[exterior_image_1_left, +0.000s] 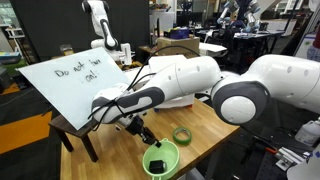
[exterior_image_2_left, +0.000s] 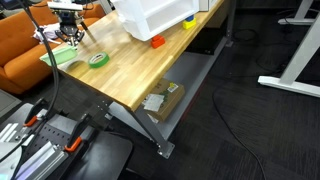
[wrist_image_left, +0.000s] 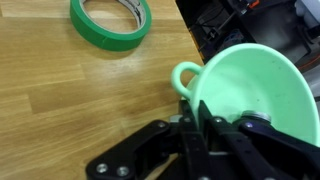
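Note:
A pale green bowl (wrist_image_left: 262, 80) with small loop handles fills the right of the wrist view, its near rim running down between the fingers. My gripper is shut on that rim. From the side, the bowl (exterior_image_1_left: 168, 149) appears at the table's front edge, with the gripper (exterior_image_1_left: 150, 138) at its back rim. A dark object (exterior_image_1_left: 157, 167) lies inside it; the wrist view shows only part of a dark, silvery object (wrist_image_left: 257, 118) there. Whether the bowl touches the table cannot be told.
A roll of green tape (wrist_image_left: 112, 38) lies on the wooden table near the bowl, also seen as the tape roll (exterior_image_2_left: 98, 60). Farther along are a red block (exterior_image_2_left: 158, 41), a yellow block (exterior_image_2_left: 189, 19) and a white bin (exterior_image_2_left: 160, 14). Bare wood separates the tape from these blocks.

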